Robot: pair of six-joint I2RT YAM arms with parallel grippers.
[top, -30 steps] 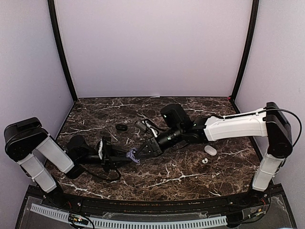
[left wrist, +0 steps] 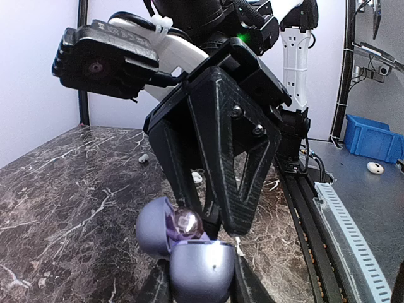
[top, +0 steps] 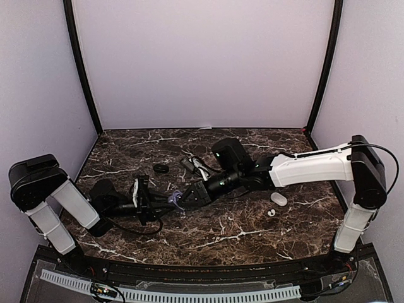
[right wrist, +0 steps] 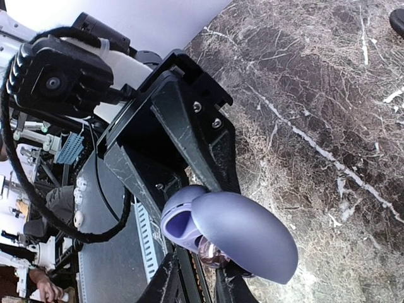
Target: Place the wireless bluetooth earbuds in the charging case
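The purple charging case (top: 176, 198) is off the table near the middle, its lid raised. My left gripper (top: 169, 200) is shut on the case body (left wrist: 202, 271). Inside the case, between lid (left wrist: 153, 226) and body, a glossy brownish-purple earbud (left wrist: 188, 222) shows; how deep it sits cannot be told. At the open side of the case is my right gripper (top: 185, 200), its tips close beside the earbud (right wrist: 211, 251). In the right wrist view, its fingers (right wrist: 165, 278) stand apart at the bottom edge, with no earbud clearly gripped. The case partly hides the tips.
A white rounded case (top: 278, 199) and a small white piece (top: 271, 213) lie on the right of the marbled table. A dark oval case (top: 161, 168) rests farther back on the left. The table's front middle is clear.
Over the last second the left gripper and case have shifted very slightly in the top view. The right arm stays nearly in place at the case.
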